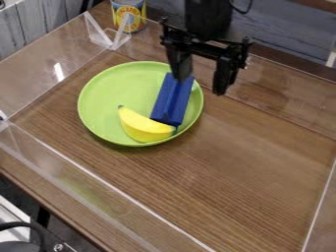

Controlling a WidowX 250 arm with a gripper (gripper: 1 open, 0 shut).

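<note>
My black gripper (201, 65) hangs over the back edge of a green plate (101, 101), open, its fingers spread to either side. On the plate a dark blue rectangular block (171, 102) lies lengthwise, its upper end below the gripper's left finger. A yellow banana (140, 125) lies beside the block's lower end, at the front of the plate.
A can (128, 15) stands in the back left corner. The wooden tray floor (250, 167) is clear to the right and front. Clear walls edge the tray, and a dark cable shows at the lower left.
</note>
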